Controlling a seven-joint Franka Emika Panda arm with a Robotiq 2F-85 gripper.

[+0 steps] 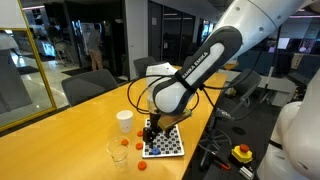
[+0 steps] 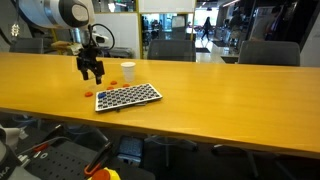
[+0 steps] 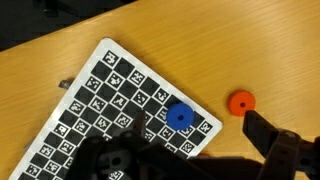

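On the wooden table lies a black-and-white checkered board (image 3: 110, 100), printed with small marker patterns. A blue disc (image 3: 180, 116) rests on it near one end. Just off the board an orange-red disc (image 3: 241, 102) sits on bare wood. My gripper is open above the board's end, its dark fingers far apart with nothing held; in the wrist view the blue disc shows between them and the orange-red disc beside the right one. Exterior view 1 has the gripper (image 1: 151, 134) low over the board's left side.
A white cup (image 1: 125, 118) and a clear glass (image 1: 118, 155) stand left of the board, with several red discs around, one red disc (image 1: 142, 166) near the front edge. The table (image 2: 240, 100) is clear to the right in exterior view 2.
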